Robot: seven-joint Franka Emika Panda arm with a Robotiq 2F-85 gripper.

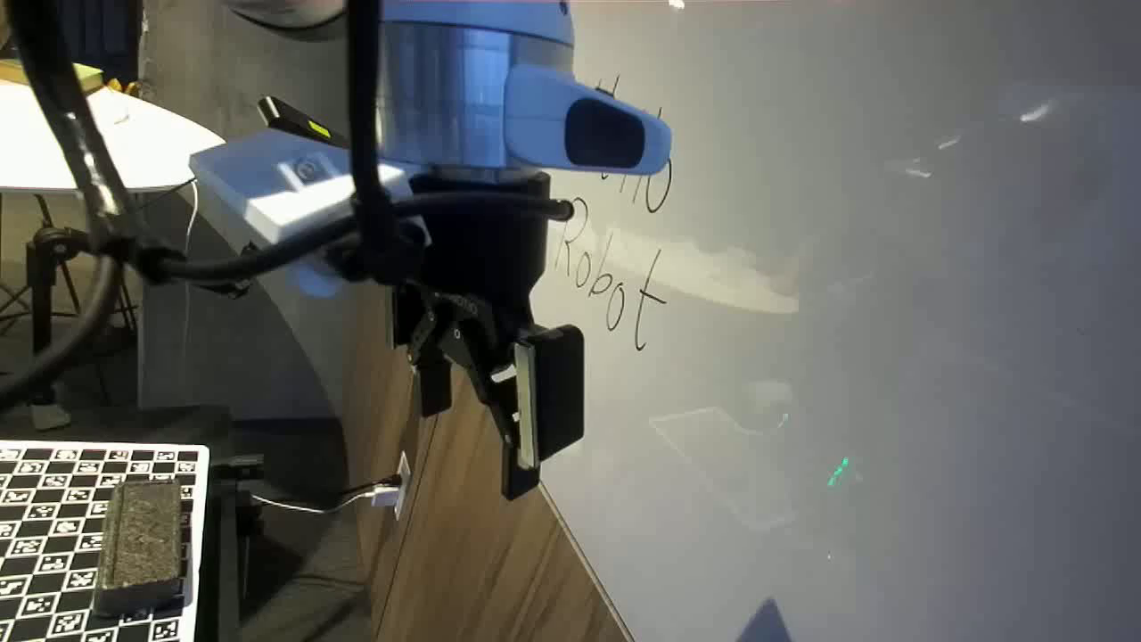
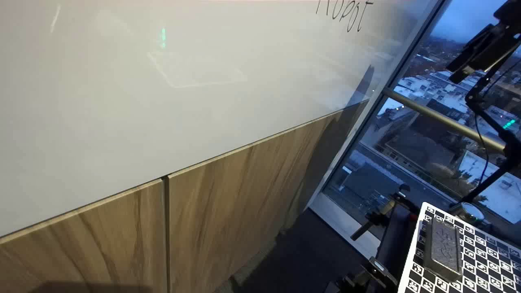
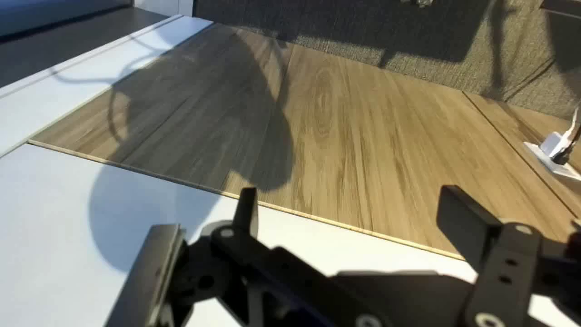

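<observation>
My gripper (image 1: 478,437) hangs in front of the whiteboard (image 1: 941,428), its fingers apart. The wrist view shows the gripper open as well, with nothing between its fingertips. A flat black block (image 1: 562,390) with a pale strip along one side sits on the outer side of one finger; in the wrist view this block (image 3: 147,278) appears at lower left. Handwriting, including the word "Robot" (image 1: 610,283), stands on the board beside the gripper. A dark rectangular block (image 1: 139,546) lies on a black-and-white patterned board (image 1: 32,455) at lower left.
Wood panels (image 2: 234,195) run below the whiteboard. A wall outlet with a plug (image 1: 396,492) sits on the wood. Loose black cables (image 1: 96,171) hang beside the arm. Exterior view 2 shows a window (image 2: 415,122) and the same dark block (image 2: 444,249). Open space surrounds the fingers.
</observation>
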